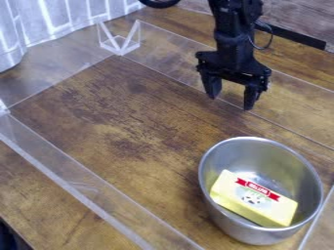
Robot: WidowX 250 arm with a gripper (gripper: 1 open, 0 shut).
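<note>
My black gripper (232,84) is near the top centre-right of the camera view, over the wooden tabletop (117,137), its fingers apart with nothing visible between them. At the bottom right stands a steel bowl (261,152), holding a yellow box (255,201) with a red label.
A small clear plastic bracket (119,44) stands at the upper left. Clear plastic edging runs along the left and lower parts of the table. The middle and left of the wooden surface are clear.
</note>
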